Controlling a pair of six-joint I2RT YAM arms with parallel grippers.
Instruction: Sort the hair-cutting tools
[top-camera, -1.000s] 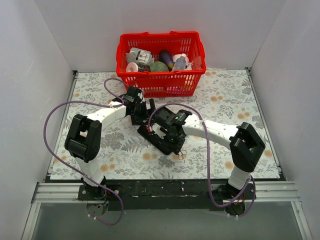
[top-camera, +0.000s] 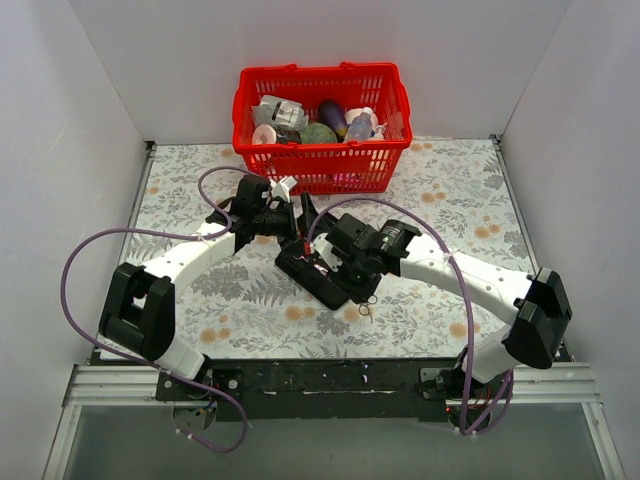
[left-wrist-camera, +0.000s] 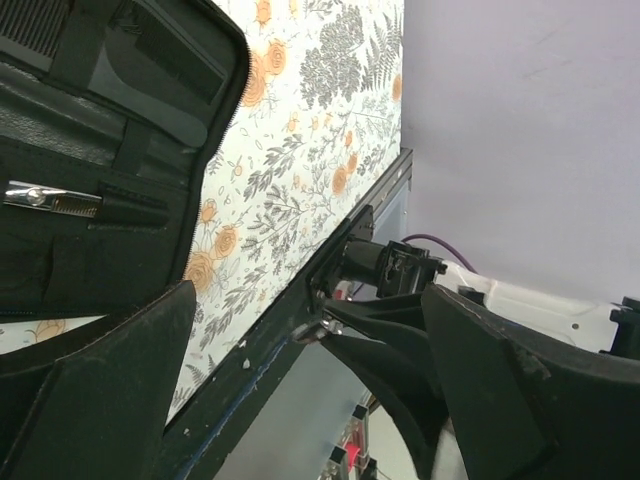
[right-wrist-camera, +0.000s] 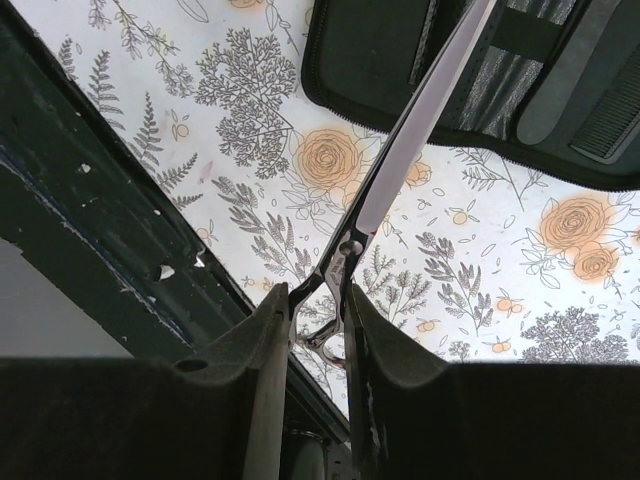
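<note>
A black tool case (top-camera: 312, 284) lies open mid-table, with a comb (right-wrist-camera: 607, 125) and small scissors (left-wrist-camera: 50, 198) in its slots. My left gripper stands open above the case's edge, nothing between its fingers. My right gripper has its fingertips at the handles of long silver scissors (right-wrist-camera: 400, 160), whose blades point toward the case in the right wrist view; whether it grips them is unclear. The scissors' handles (top-camera: 366, 309) show below the right arm in the top view.
A red basket (top-camera: 320, 78) of mixed items stands at the back. Both arms crowd over the case; the table (top-camera: 470, 200) is clear at both sides. Its dark front edge runs beside the scissors in the right wrist view.
Both arms have shifted: the left moved outward toward the front left, the right arm's body moved rightward, its gripper staying near the scissors by the case.
</note>
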